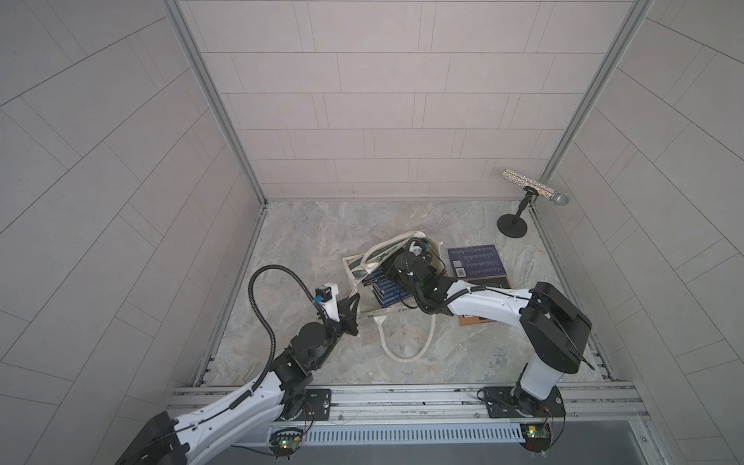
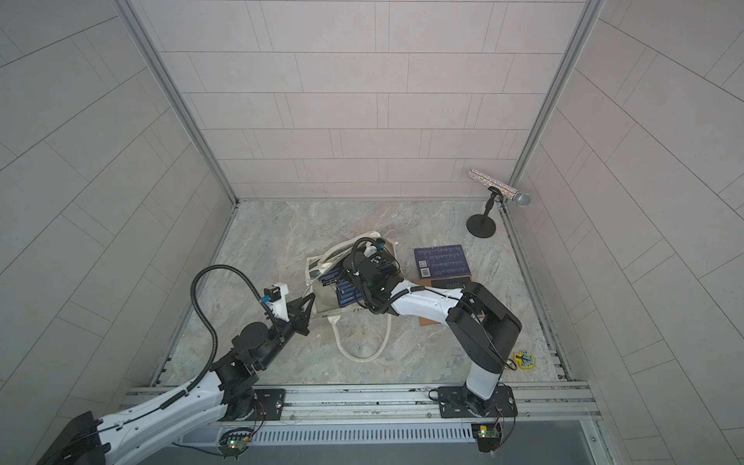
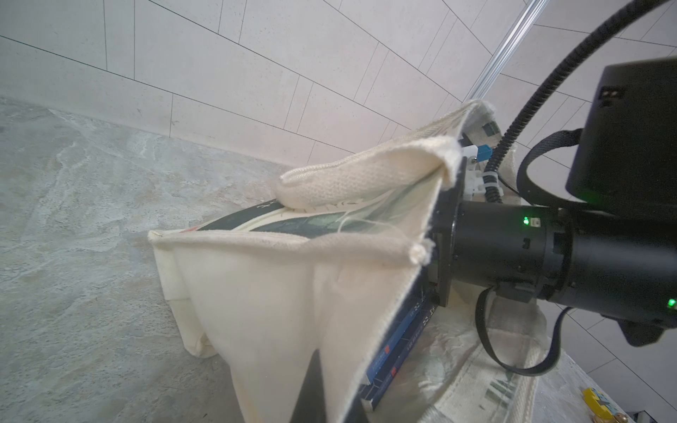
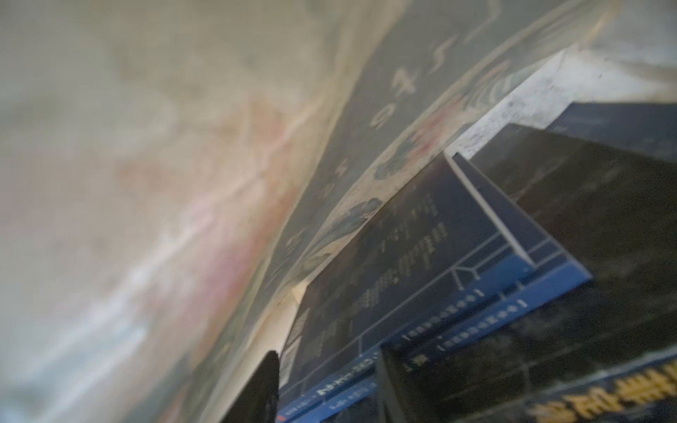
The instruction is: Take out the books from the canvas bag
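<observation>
The white canvas bag (image 1: pixel 352 267) lies open at the middle, handle spread in front, dark blue books (image 1: pixel 387 293) inside. In the left wrist view its flap (image 3: pixel 275 296) hides much of them. My left gripper (image 1: pixel 348 314) is shut on the canvas edge at the bag's front left corner. My right gripper is down inside the bag, fingers apart, pointing at blue books (image 4: pixel 380 275) stacked beside the printed lining. Whether anything is between its fingers is not clear.
More books (image 1: pixel 474 261) lie on the table right of the bag. A microphone on a stand (image 1: pixel 511 225) stands at back right. A small yellow object (image 2: pixel 524 359) lies at front right. The back left is clear.
</observation>
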